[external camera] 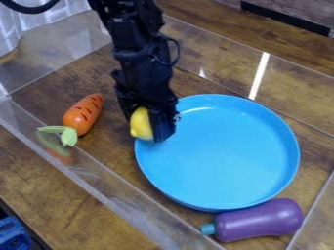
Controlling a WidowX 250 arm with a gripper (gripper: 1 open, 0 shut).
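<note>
My black gripper (147, 117) reaches down from the top to the left rim of a blue plate (218, 156). It is shut on a small yellow object (141, 125), which is partly hidden by the fingers and sits at the plate's edge.
An orange toy carrot (84, 111) with a pale green top lies to the left. A purple toy eggplant (259, 222) lies at the lower right. Clear plastic walls border the wooden surface, which is bare behind the plate.
</note>
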